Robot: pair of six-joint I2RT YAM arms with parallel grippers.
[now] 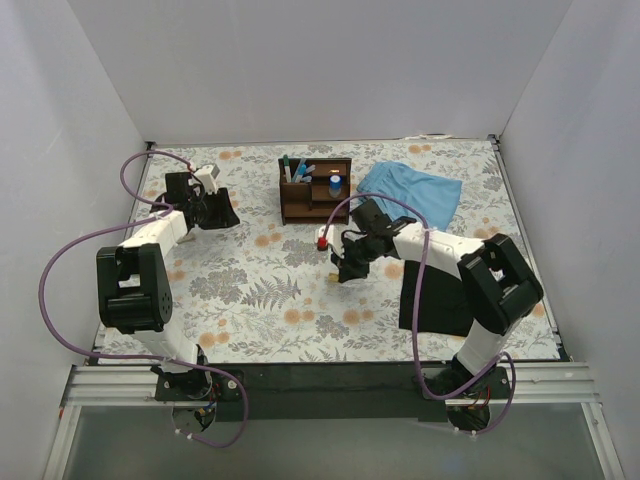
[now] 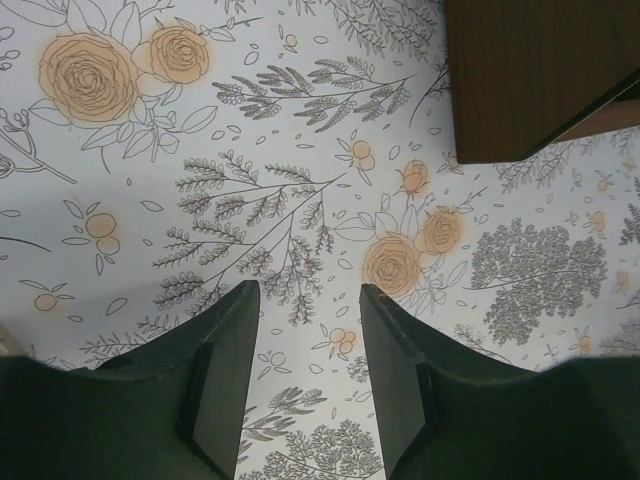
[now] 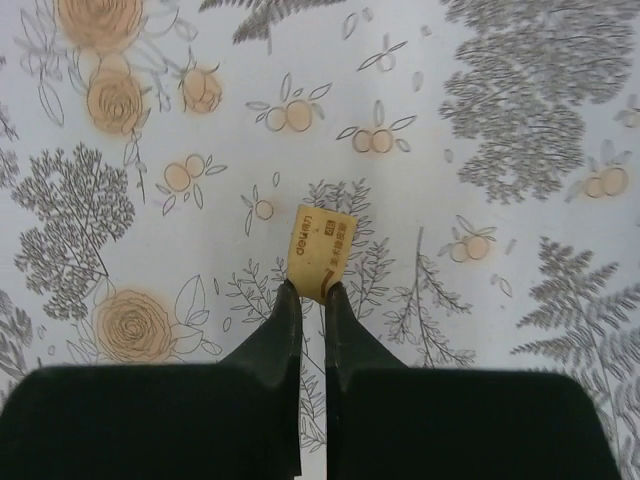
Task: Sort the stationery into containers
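A small yellow eraser (image 3: 322, 245) with printed lettering is pinched at its near end by my right gripper, whose fingers are almost together. It looks tilted in the right wrist view, and from above the yellow eraser (image 1: 334, 277) shows just left of the fingertips. Over the left back of the table, my left gripper stands open with only patterned cloth between its fingers. The dark brown wooden organizer (image 1: 313, 212) sits at the back centre, holding pens (image 1: 293, 168) in its left part and a blue round item (image 1: 335, 184) at its right.
A blue cloth (image 1: 420, 192) lies crumpled at the back right. A black mat (image 1: 440, 300) lies under the right arm. A pale object (image 2: 8, 343) shows at the left edge of the left wrist view. The table's middle and front left are clear.
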